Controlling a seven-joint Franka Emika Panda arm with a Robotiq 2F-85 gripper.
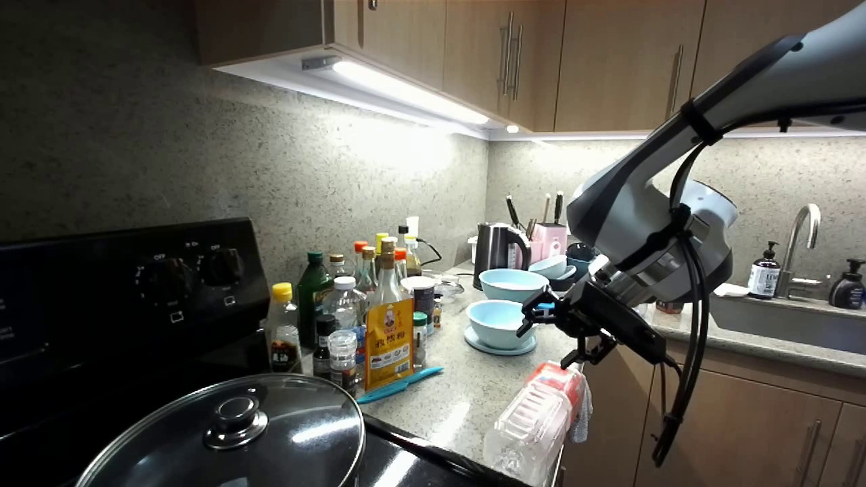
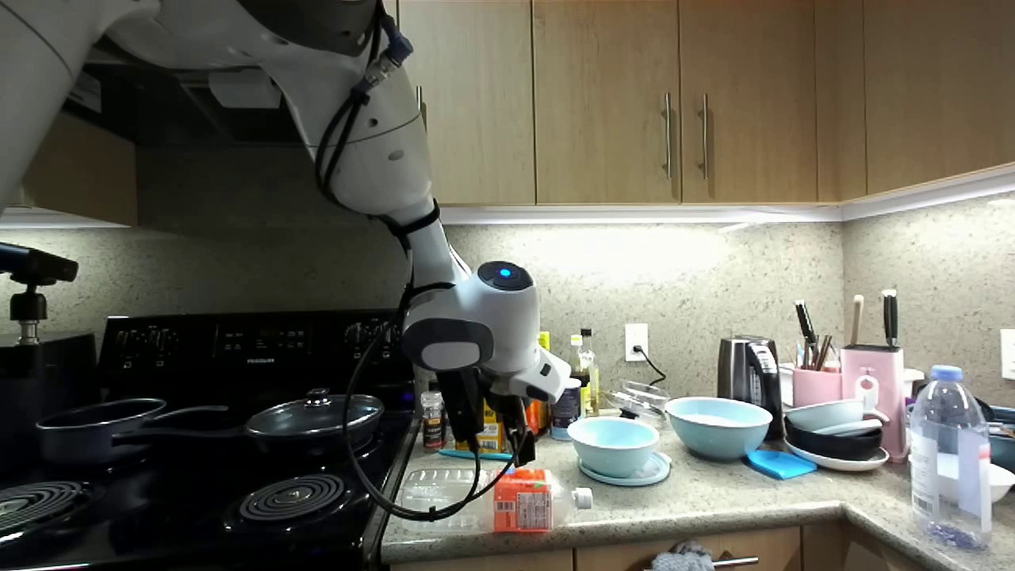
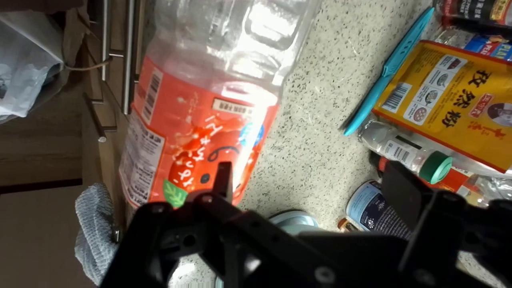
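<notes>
A large clear plastic bottle with a red-orange label lies on its side along the counter's front edge, its white cap to the right in exterior view 2. My gripper is open above the label end of this bottle, tilted downward. In the wrist view, the gripper has its fingers spread wide, with only counter and items farther off showing between them. One finger overlaps the label of the bottle; whether they touch cannot be told.
Blue bowls stand behind the bottle. Seasoning bottles, a yellow packet and a turquoise knife lie toward the wall. A lidded pan is on the stove. A grey cloth hangs at a drawer handle. Bare counter lies between bottle and knife.
</notes>
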